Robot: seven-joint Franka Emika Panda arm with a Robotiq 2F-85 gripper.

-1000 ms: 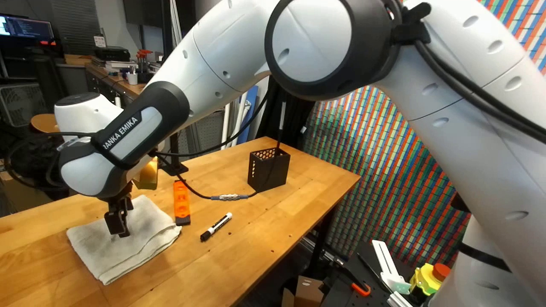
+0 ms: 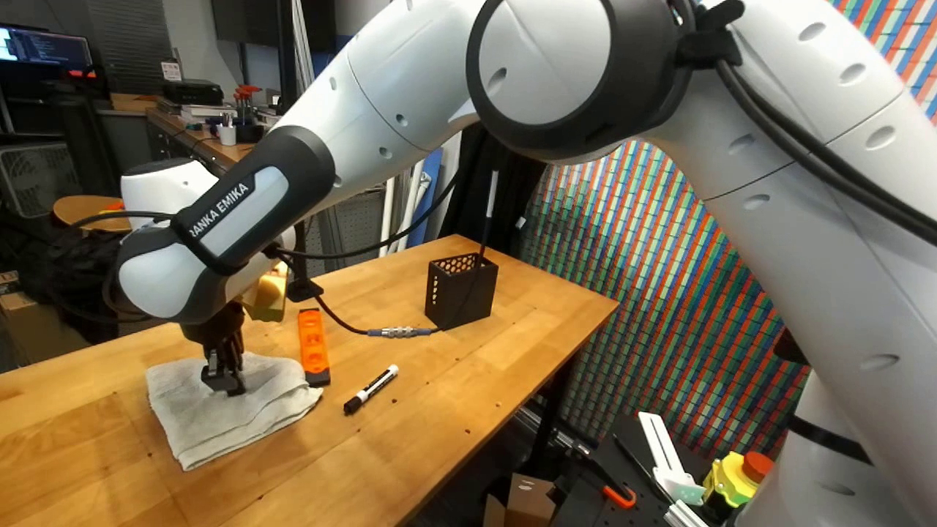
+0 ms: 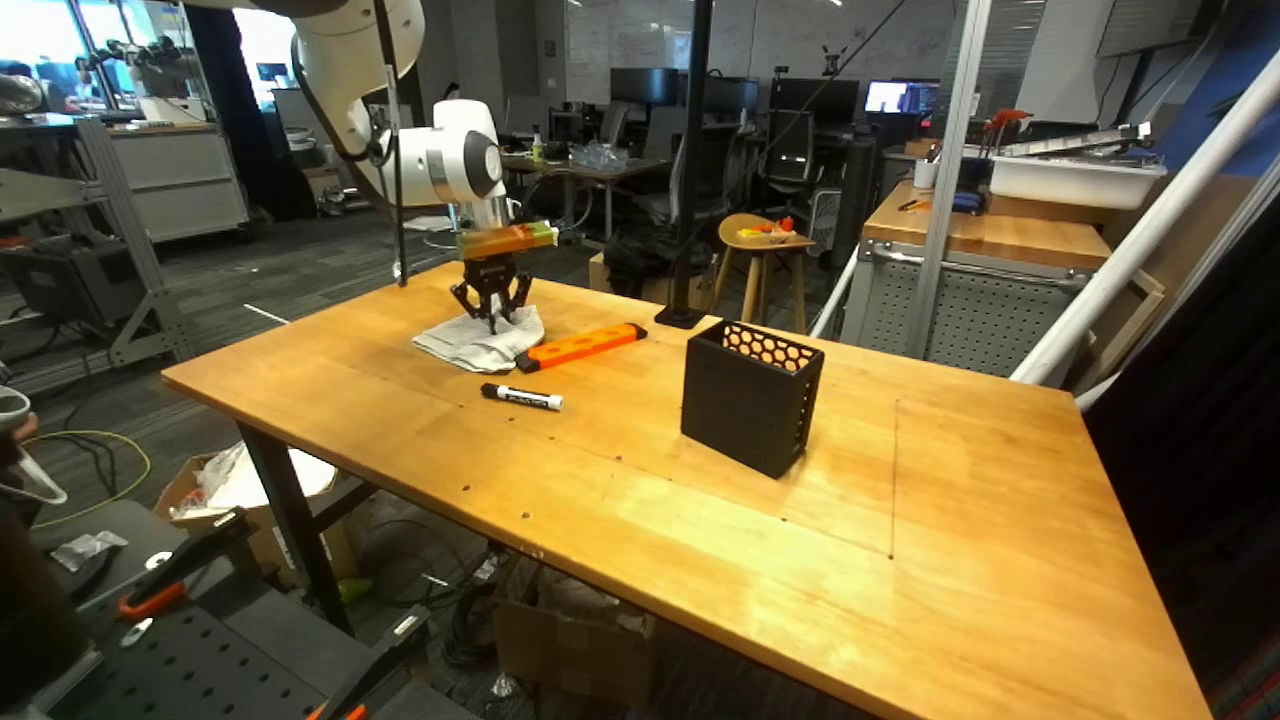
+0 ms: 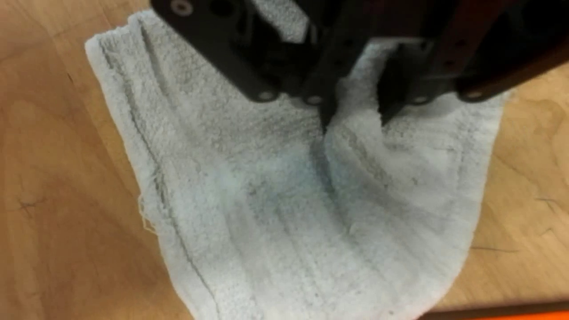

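A folded grey-white towel point(image 2: 202, 430) lies rumpled on the wooden table. My gripper point(image 2: 225, 385) points down onto it, fingertips at the cloth. Up close in the wrist view, a raised fold of the towel point(image 4: 277, 213) stands between the two dark fingers of my gripper. The fingers are part way apart, and whether they grip that fold is unclear. Exterior view 2 also has the gripper point(image 3: 492, 314) over the towel point(image 3: 462, 346).
An orange level point(image 2: 312, 342) lies right beside the towel. Nearer the table's front edge is a black-and-white marker point(image 2: 370, 389). Further right stands a black perforated box point(image 2: 461, 290), with a cable beside it. Much of the table's right half point(image 3: 960, 540) is bare.
My gripper has shifted to the right and away from the front edge. The towel's left side has moved the same way, and the cloth is more bunched under the fingers.
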